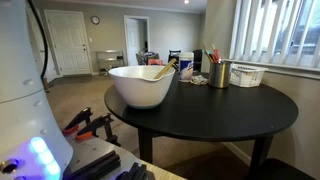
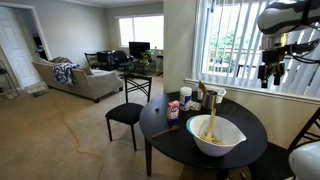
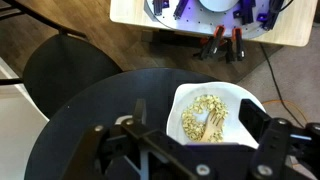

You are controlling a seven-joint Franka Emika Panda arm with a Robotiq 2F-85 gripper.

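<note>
A white bowl [image 3: 210, 112] sits on the round black table [image 3: 95, 115], with small pale-yellow pieces [image 3: 212, 104] spread over its bottom. A light wooden utensil [image 3: 209, 130] rests inside, its handle [image 2: 211, 122] leaning up past the rim. My gripper is open, and its two dark fingers stand wide apart with nothing held between them. From the second exterior view, the gripper [image 2: 270, 76] hangs high above the table's right side, well clear of the bowl [image 2: 226, 136]. The gripper is out of the first exterior view.
Behind the bowl stand a metal canister of utensils [image 1: 219, 74], a white tub with a blue label [image 1: 186, 66] and a white basket [image 1: 247, 75]. A red-and-white package [image 2: 185, 96] is near the table's far edge. Black chairs [image 2: 128, 108] stand around; the table's front is bare.
</note>
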